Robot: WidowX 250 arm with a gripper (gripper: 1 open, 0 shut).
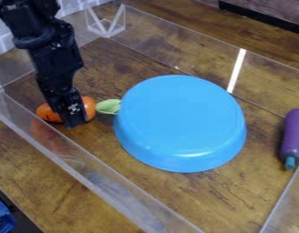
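The black gripper (69, 111) reaches down from the upper left onto an orange toy carrot (51, 112), its fingertips over the carrot's middle. The carrot lies on the wooden surface, its pale green top (108, 106) toward the right, beside a large blue dome-shaped lid or bowl (179, 118). The fingers hide part of the carrot, and whether they are closed on it is not clear.
A purple toy eggplant (292, 136) lies at the far right. Clear plastic walls run along the left and lower right. A blue object (1, 217) shows in the lower left corner. Bare wood is free above and below the blue dome.
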